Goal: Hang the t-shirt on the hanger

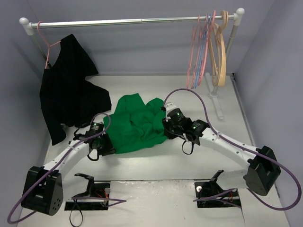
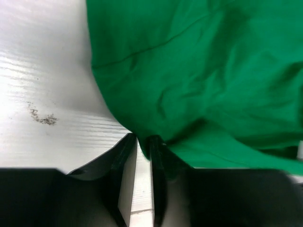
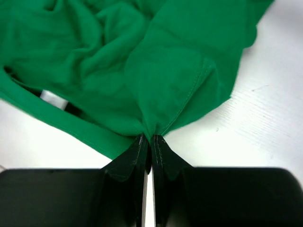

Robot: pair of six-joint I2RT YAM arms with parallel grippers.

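A green t-shirt (image 1: 137,124) lies spread and creased on the table in the top view. At its lower left corner is my left gripper (image 1: 110,150). In the left wrist view, a narrow gap stands between the left fingers, with the shirt's edge (image 2: 145,147) between the tips. My right gripper (image 1: 166,130) is at the shirt's right side. Gathered green cloth (image 3: 150,125) runs between the right fingertips, which stand close together; how firmly they grip is unclear. Several hangers (image 1: 204,52) hang at the rail's right end.
A black garment (image 1: 71,90) hangs on a pink hanger (image 1: 49,47) at the left, its lower part near the left arm. The rail (image 1: 132,21) spans the back. Bare table (image 1: 142,165) shows in front of the shirt.
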